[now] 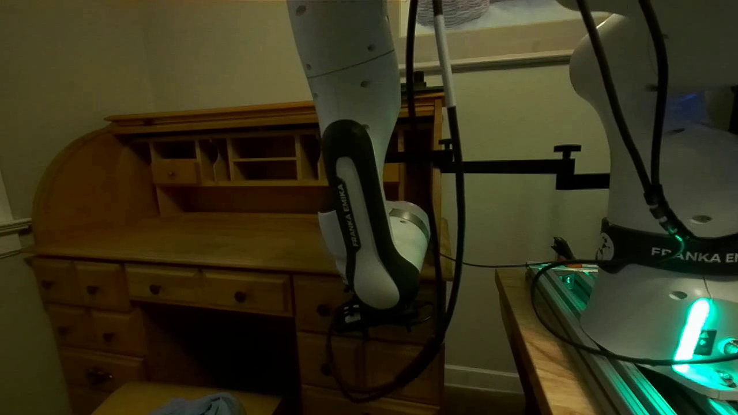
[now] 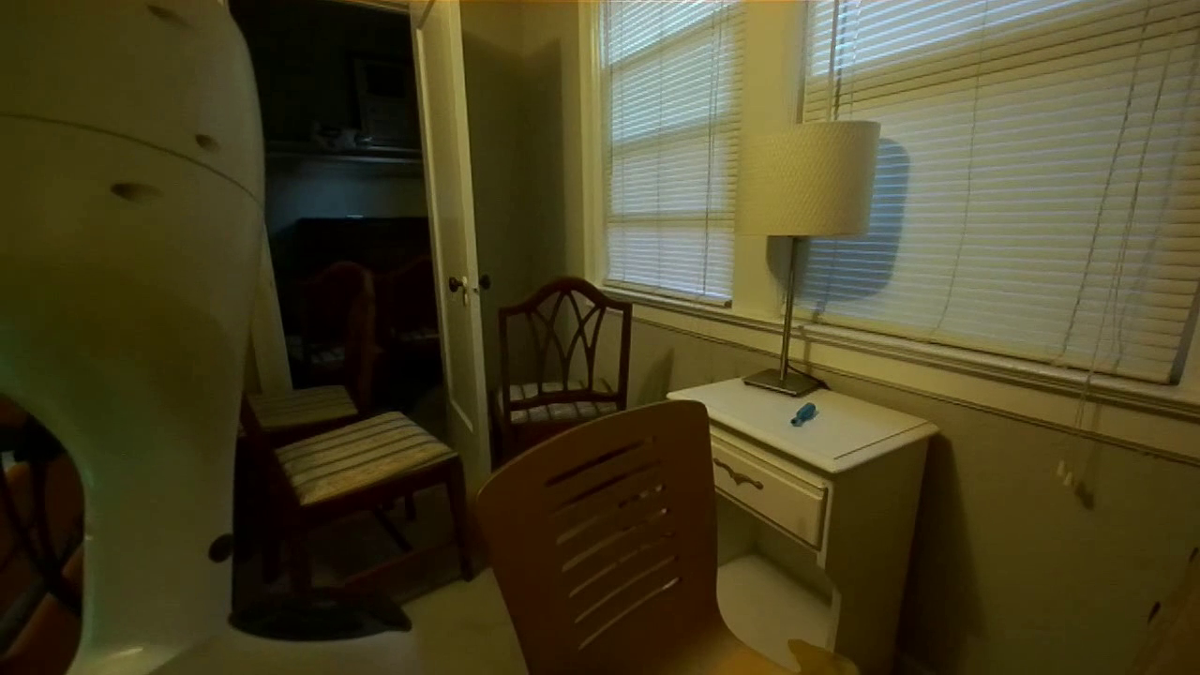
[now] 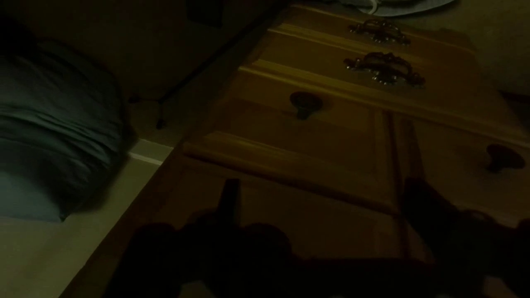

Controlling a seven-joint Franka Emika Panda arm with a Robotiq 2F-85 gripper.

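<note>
The wooden roll-top desk (image 1: 207,238) stands behind the arm, its roll top raised and its drawers closed. My gripper is open, its dark fingers (image 3: 230,198) wide apart in the wrist view with no object visible between them. Past the fingers is the drawer front, with a round knob (image 3: 305,103) above the gap and another knob (image 3: 504,158) at the right. Ornate metal handles (image 3: 385,68) lie farther up that view. In exterior view 1 the hand hangs before the desk's right-hand drawers; whether it touches them cannot be told.
A chair seat with a blue cloth (image 1: 200,404) stands before the desk's knee space. A hanging cable (image 1: 453,242) loops beside the arm. At right is the wooden table (image 1: 526,332) by the robot base. A white side table (image 2: 832,433) bears a lamp and a small blue object.
</note>
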